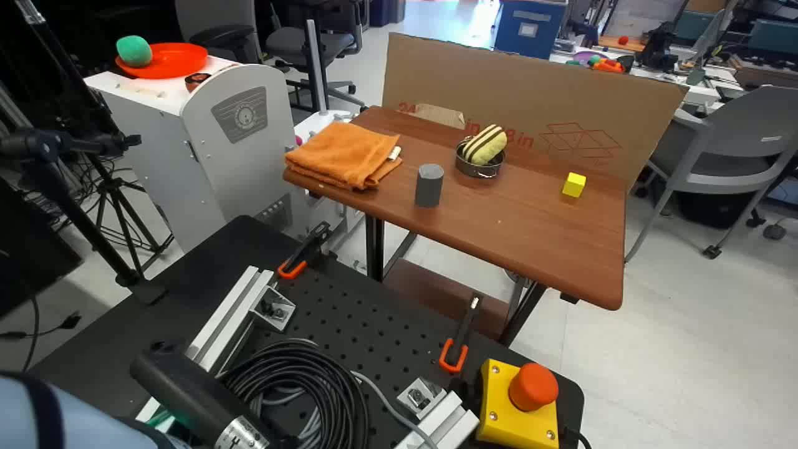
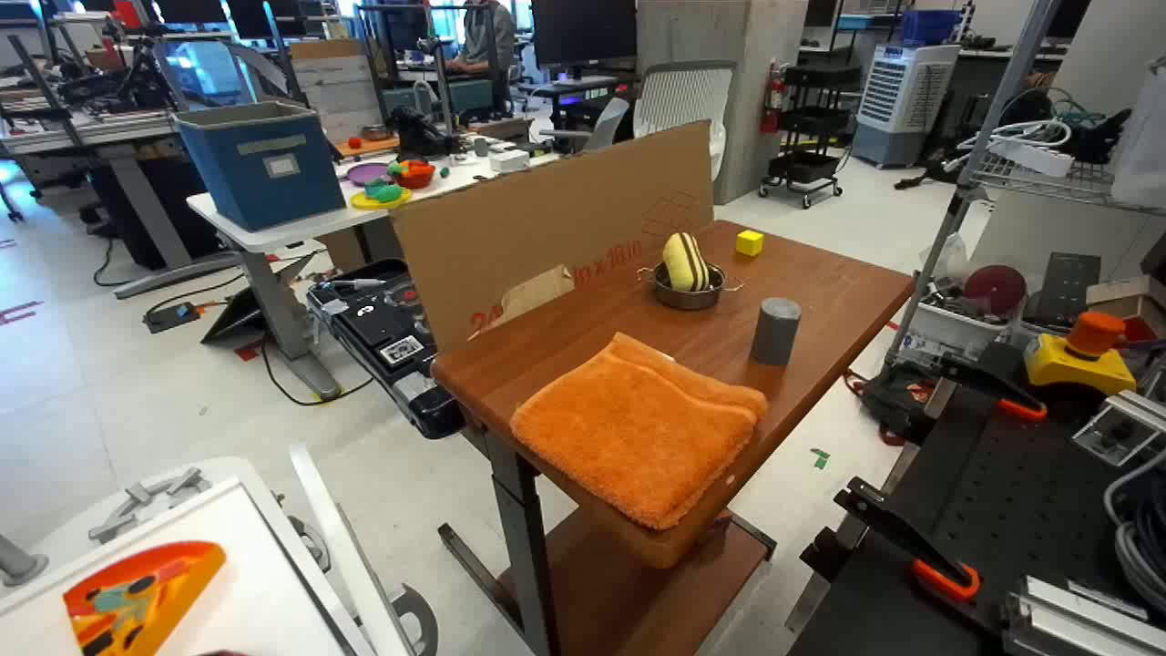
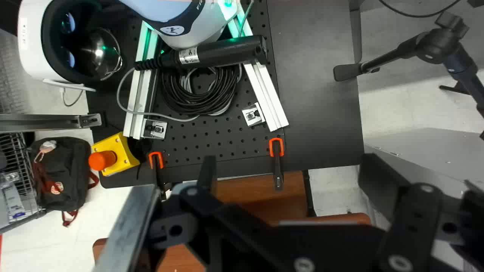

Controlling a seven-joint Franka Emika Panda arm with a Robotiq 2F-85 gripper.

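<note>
My gripper shows in the wrist view, its two dark fingers wide apart and nothing between them. It appears in neither exterior view. On the brown table a folded orange towel lies near one end. A grey cylinder stands upright beside it. Farther back, a small metal pot holds a yellow, dark-striped soft object that leans up out of it. A yellow cube rests apart from the others, toward the far end. In the wrist view the tabletop is mostly hidden behind the gripper.
A cardboard sheet stands along the table's back edge. The black bench carries coiled cable, two clamps and a yellow box with a red-orange button. Bare tabletop lies around the cube and toward the front right corner.
</note>
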